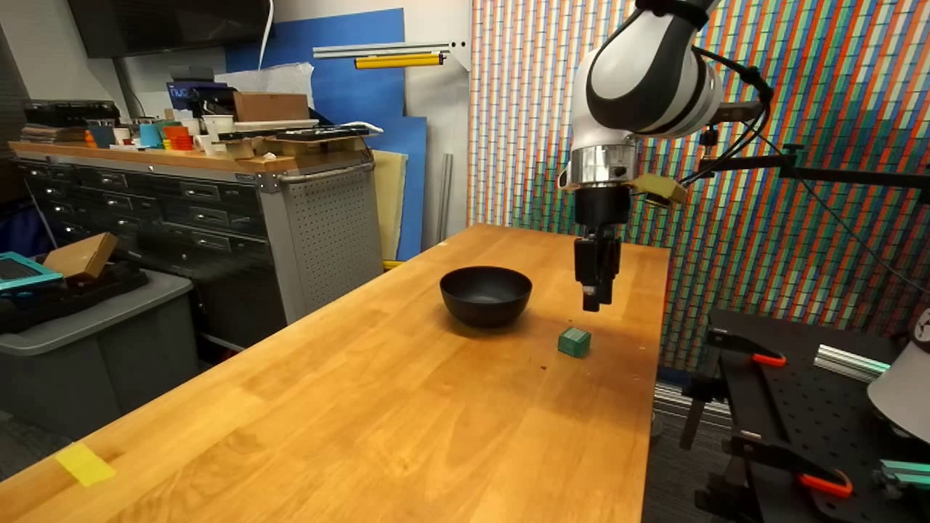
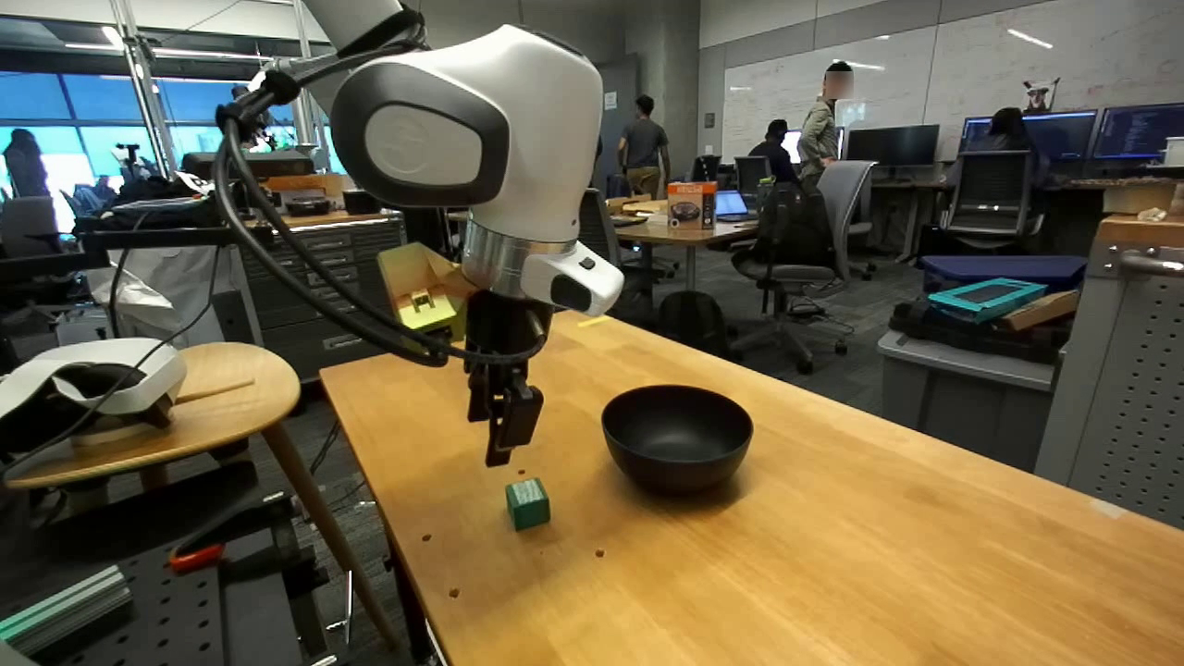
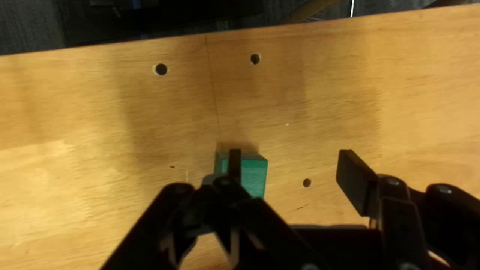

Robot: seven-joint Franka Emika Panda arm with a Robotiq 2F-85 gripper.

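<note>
A small green block [image 1: 575, 341] rests on the wooden table, to the right of and nearer than a black bowl [image 1: 486, 296] in exterior view 1. My gripper [image 1: 596, 301] hangs above the table near the block, pointing down, clear of it. In the wrist view the gripper is open: its two fingers stand well apart with bare table showing between them. The left finger [image 3: 234, 164] covers part of the block [image 3: 254, 175] from this viewpoint. Exterior view 2 has the block [image 2: 527, 504] below the fingertips, with the bowl [image 2: 677, 438] off to the right.
The table edge [image 3: 202, 39] runs along the top of the wrist view. Much of the tabletop [image 1: 375, 401] is bare, apart from a strip of yellow tape [image 1: 86, 463]. A black side table [image 1: 802, 392] with clamps stands beyond the edge.
</note>
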